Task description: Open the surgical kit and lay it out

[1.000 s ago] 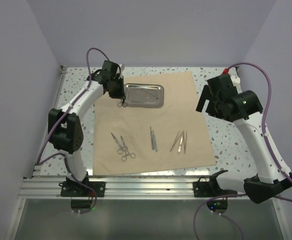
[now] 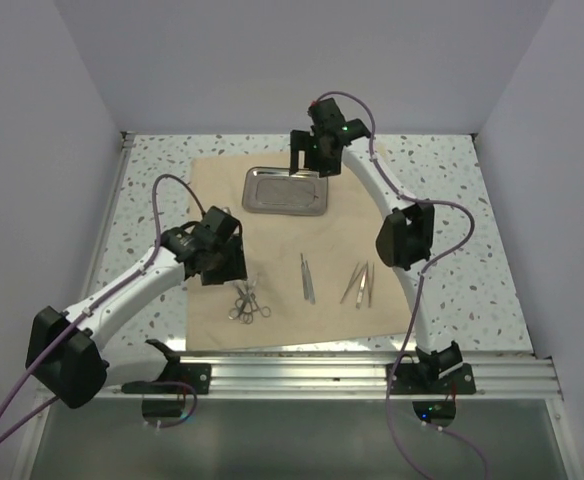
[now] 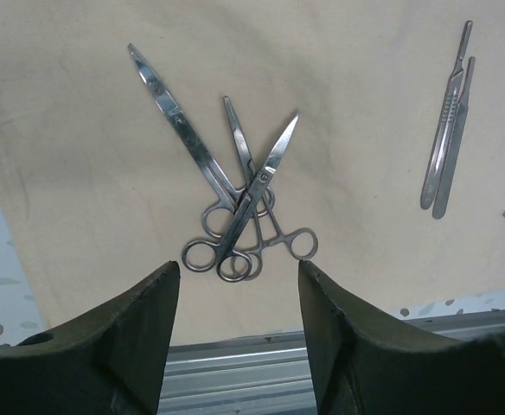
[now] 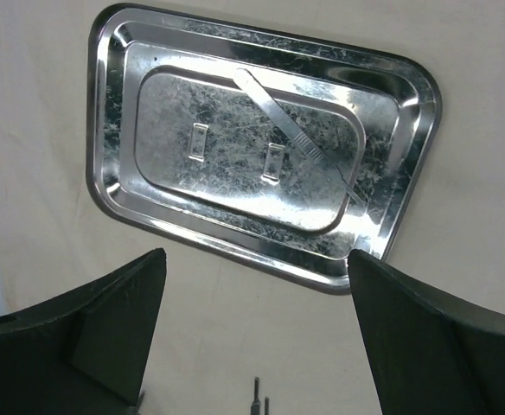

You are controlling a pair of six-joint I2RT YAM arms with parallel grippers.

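Note:
In the left wrist view, scissors (image 3: 263,177) lie crossed over two other ring-handled instruments, a straight one (image 3: 183,127) and a smaller clamp (image 3: 239,134), on a beige cloth (image 3: 356,216). My left gripper stands open above them, empty. The metal tray (image 4: 226,244) holds one slim scalpel-like handle (image 4: 280,118), slanted across its floor. Over the tray's right end in the top view, my right gripper is open with nothing between its fingers.
Two slim instruments (image 2: 307,280) lie side by side mid-cloth. Several tweezer-like tools (image 2: 362,285) lie to their right. Speckled table (image 2: 452,240) shows around the cloth. The cloth between tray and tools is clear.
The left gripper carried scissors from the tray's left side down onto the instruments at lower left, let them go, and moved slightly left. The right arm swung left from the far right to the tray.

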